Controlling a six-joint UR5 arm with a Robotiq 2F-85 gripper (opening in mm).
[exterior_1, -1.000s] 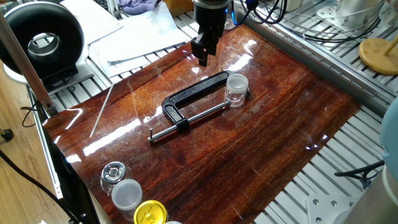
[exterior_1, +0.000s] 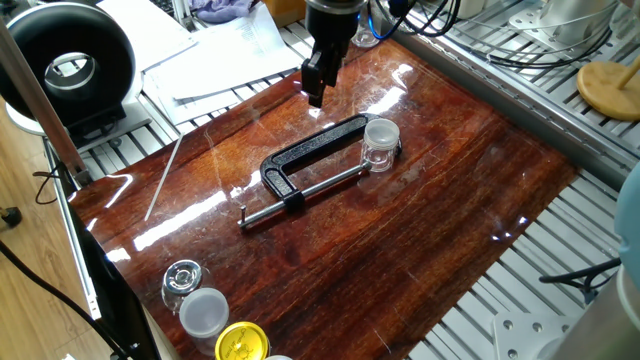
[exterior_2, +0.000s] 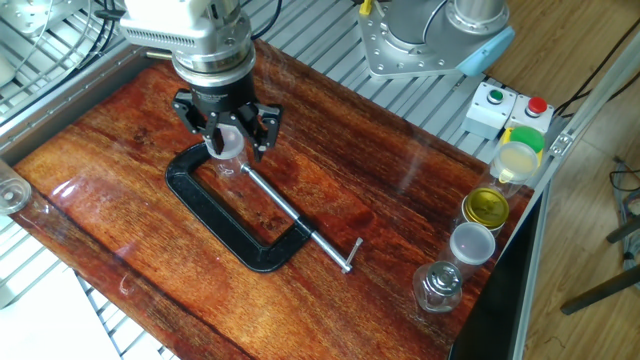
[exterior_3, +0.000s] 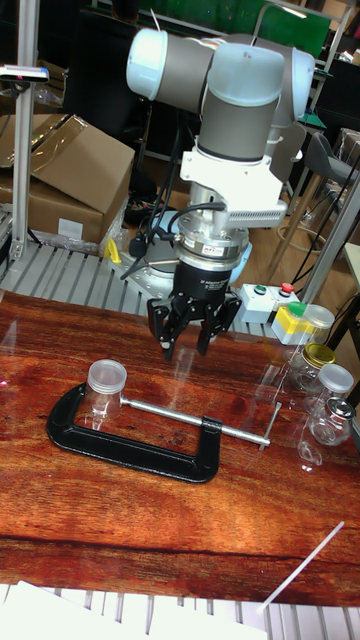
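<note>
A black C-clamp (exterior_1: 310, 152) with a silver screw rod lies flat on the glossy wooden table. Between the rod's end and the clamp's frame stands an upright clear jar (exterior_3: 104, 407) with a frosted white lid (exterior_1: 381, 133). Above the table hangs my gripper (exterior_3: 185, 352), its two black fingers spread apart and nothing visible between them. From exterior view 2 the gripper (exterior_2: 237, 154) overlaps part of the jar's lid (exterior_2: 227, 143), but exterior view 3 shows it apart from the jar.
Along one table edge stand several jars, among them a silver-lidded one (exterior_2: 438, 284), a frosted-lidded one (exterior_2: 472, 243) and a gold-lidded one (exterior_2: 487, 207). Another clear jar (exterior_2: 12, 192) sits at the opposite edge. Bare table (exterior_1: 420, 240) lies beside the clamp.
In exterior view 1 my gripper has shifted slightly to the left. The clamp and the jars have not moved.
</note>
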